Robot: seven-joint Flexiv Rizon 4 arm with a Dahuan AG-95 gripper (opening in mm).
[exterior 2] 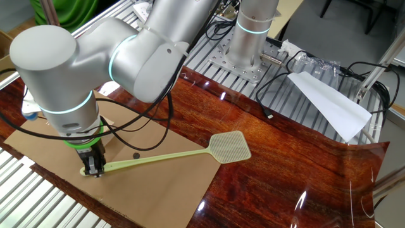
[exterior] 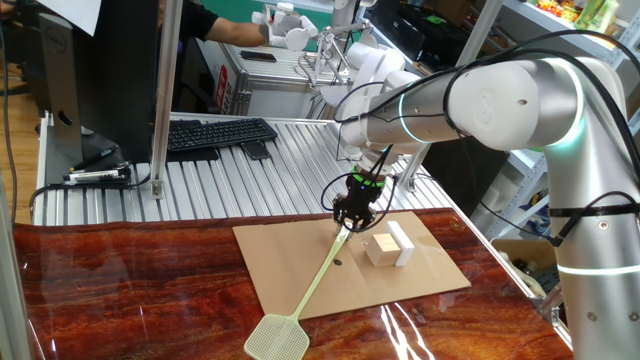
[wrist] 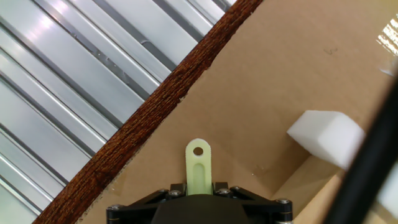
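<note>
A pale green fly swatter lies across the cardboard sheet, its meshed head out over the dark wooden tabletop. At its handle end is my gripper, pointing down. From the wrist, the rounded handle tip with its hole pokes out beyond the gripper, and the black fingers press close on both sides of it, shut on the handle. The undersides of the fingertips are hidden.
A wooden block and a white block stand close beside the gripper on the cardboard. The tabletop left of the cardboard is clear. Cables loop around the wrist.
</note>
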